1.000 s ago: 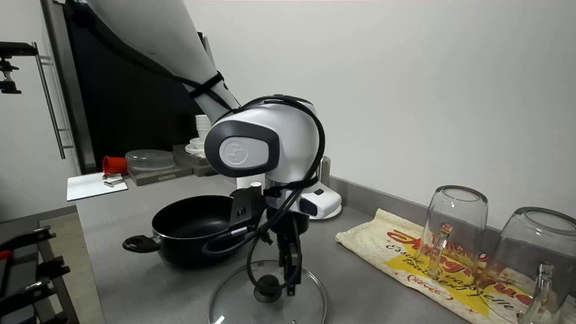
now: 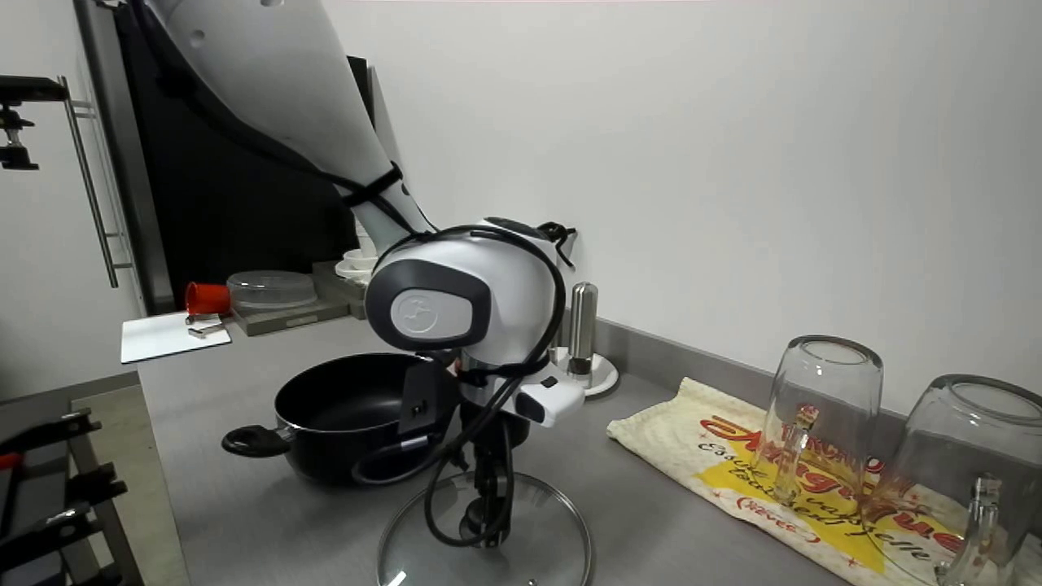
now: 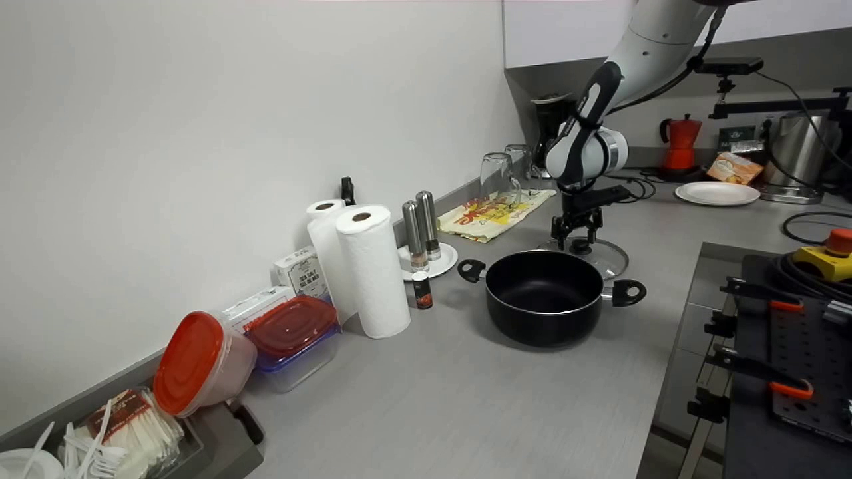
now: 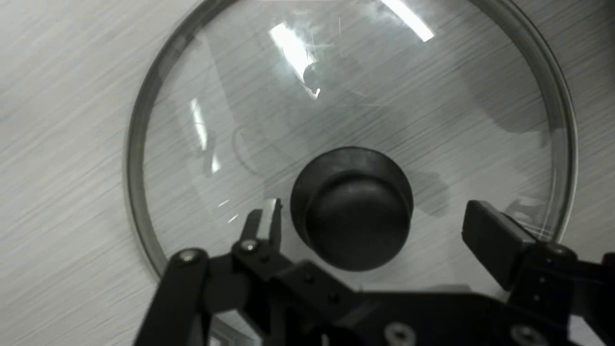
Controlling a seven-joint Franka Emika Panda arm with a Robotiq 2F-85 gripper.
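Note:
A round glass lid (image 4: pixel 230 144) with a metal rim lies flat on the grey counter, its black knob (image 4: pixel 357 222) facing up. My gripper is open above it, one finger (image 4: pixel 268 225) left of the knob and the other (image 4: pixel 496 242) farther off to the right. Clear space shows on both sides of the knob, wider on the right. In the second exterior view the gripper (image 3: pixel 576 239) hangs low over the lid (image 3: pixel 611 257). Close by stands an empty black pot (image 3: pixel 543 311) with two handles, uncovered.
Glass mugs (image 2: pixel 820 420) stand upside down on a printed cloth (image 2: pixel 742 469) by the wall. Metal grinders (image 3: pixel 415 231) on a plate, a small spice jar (image 3: pixel 421 290) and paper towel rolls (image 3: pixel 373 271) line the wall too. Counter in front of the pot is clear.
My arm has come down and slightly left in the first exterior view, bringing the gripper to the knob. Lid and pot stay where they were.

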